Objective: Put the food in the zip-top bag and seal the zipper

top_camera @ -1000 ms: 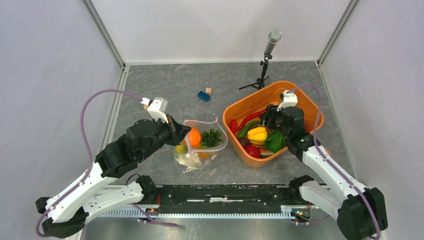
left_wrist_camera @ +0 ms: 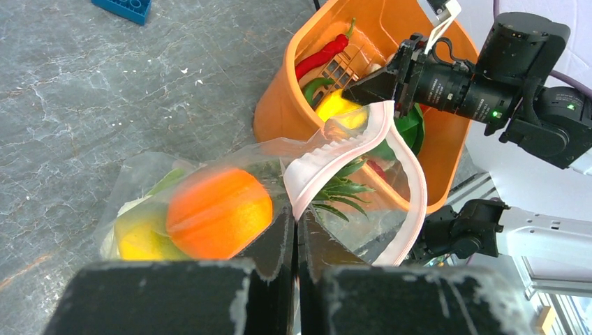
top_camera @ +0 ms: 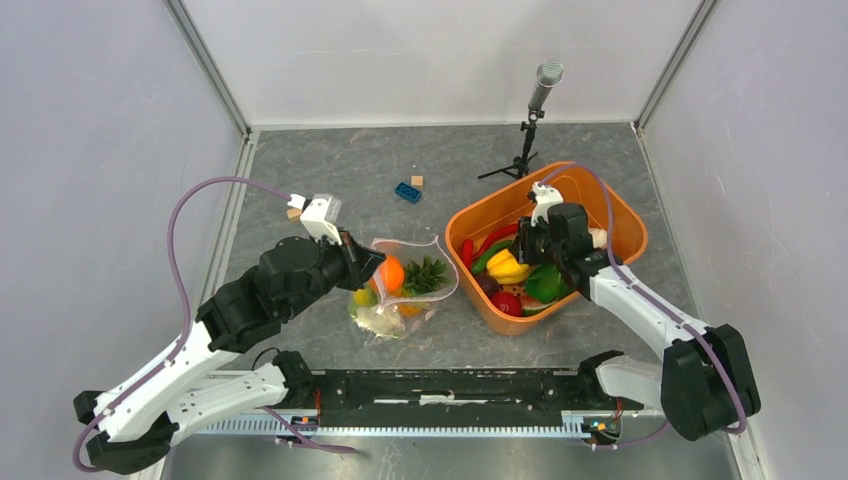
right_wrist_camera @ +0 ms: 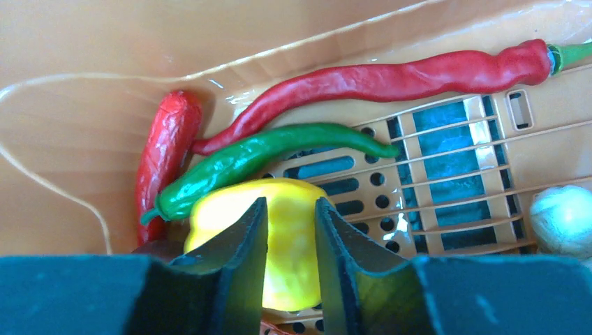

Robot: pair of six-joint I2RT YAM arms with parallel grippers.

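Observation:
My left gripper is shut on the rim of the clear zip top bag [top_camera: 400, 320], holding it up. Inside are an orange fruit [left_wrist_camera: 218, 213], a yellow fruit and leafy pineapple top [top_camera: 425, 275]. My right gripper is down in the orange bin [top_camera: 615, 230], fingers part open over a yellow pepper [right_wrist_camera: 286, 279]; whether they touch it I cannot tell. Red chilies [right_wrist_camera: 419, 80], a green chili [right_wrist_camera: 258, 153] and a white round item [right_wrist_camera: 562, 220] lie around it.
A microphone on a tripod [top_camera: 540, 90] stands behind the bin. A blue brick [top_camera: 407, 192] and small wooden blocks [top_camera: 417, 181] lie on the grey floor behind the bag.
My right gripper and arm have swung left within the bin to over the yellow pepper. The left gripper and bag have barely moved.

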